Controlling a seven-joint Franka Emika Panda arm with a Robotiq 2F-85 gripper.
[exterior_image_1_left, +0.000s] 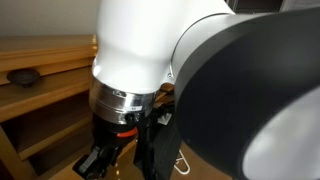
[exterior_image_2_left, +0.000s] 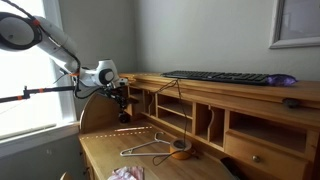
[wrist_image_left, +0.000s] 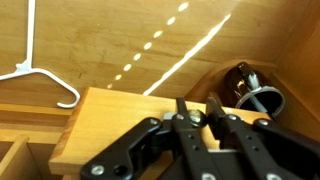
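My gripper is over a light wooden ledge (wrist_image_left: 110, 125) in the wrist view. Its black fingers are closed on a small, round, shiny thing (wrist_image_left: 195, 117), mostly hidden, so I cannot tell what it is. Beyond the fingers, to the right, a dark mug (wrist_image_left: 240, 82) with something slim inside stands in the desk corner. From the second exterior view, the gripper (exterior_image_2_left: 121, 99) hangs near the desk's far left corner. The first exterior view shows it (exterior_image_1_left: 95, 165) low in the picture, largely covered by the arm.
A white hanger (wrist_image_left: 40, 71) lies on the desktop, with pale cloth (exterior_image_2_left: 127, 173) nearer the front. A black keyboard (exterior_image_2_left: 230, 76) rests on the upper shelf above open cubbies (exterior_image_2_left: 175, 104). In the first exterior view, a small dark bowl (exterior_image_1_left: 23, 77) sits on a shelf.
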